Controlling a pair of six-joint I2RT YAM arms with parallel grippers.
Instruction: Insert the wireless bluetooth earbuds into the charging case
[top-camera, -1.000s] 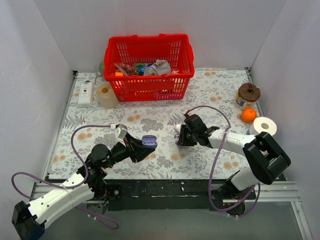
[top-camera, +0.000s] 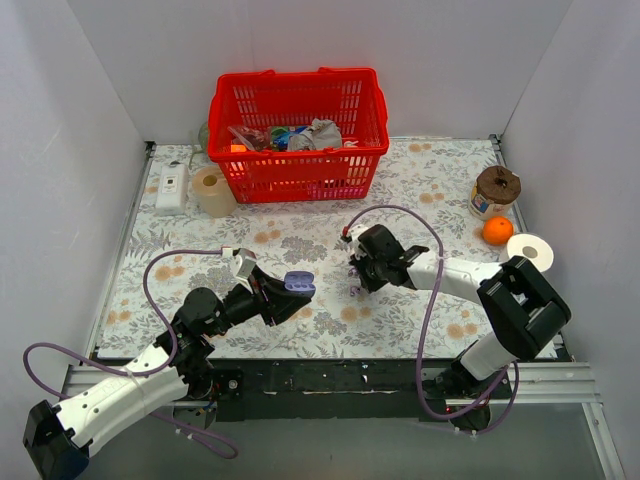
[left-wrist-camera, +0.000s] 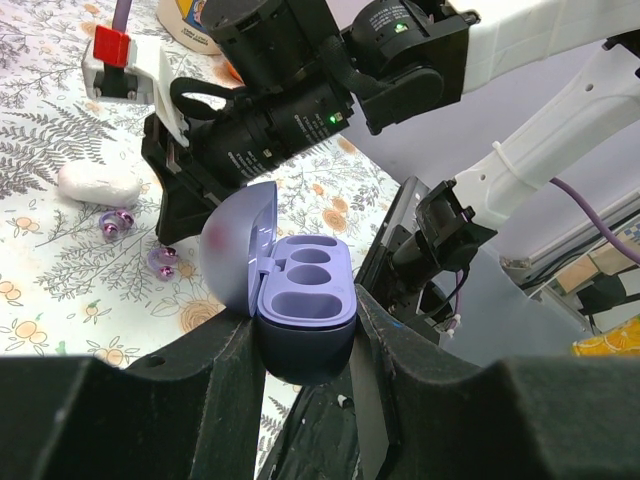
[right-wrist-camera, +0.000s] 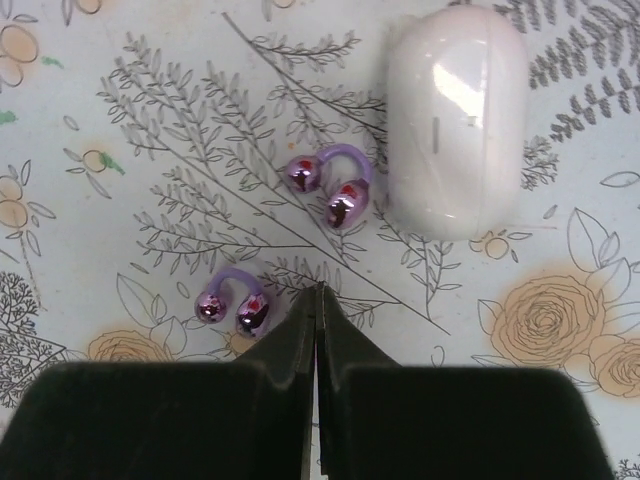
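My left gripper is shut on the open purple charging case (left-wrist-camera: 305, 275), holding it above the table with its hollows showing. In the right wrist view, my right gripper is shut, its fingertips together and nothing between them. One purple earbud (right-wrist-camera: 251, 315) lies on the tablecloth just left of those fingertips, outside them, its loop pointing away from the gripper. Farther out sits the second purple earbud (right-wrist-camera: 347, 203), close beside a white rounded object (right-wrist-camera: 457, 120). From above, the right arm partly hides this spot.
A red basket (top-camera: 300, 180) filled with items stands at the back. On the right are an orange (top-camera: 497, 231), a brown-topped jar (top-camera: 494, 192) and a white roll (top-camera: 528, 251). Patterned cloth lies clear between the two arms.
The right gripper's wrist has turned. Its fingers closed beside the nearer purple earbud on the tablecloth and did not catch it. The left arm and case stay still.
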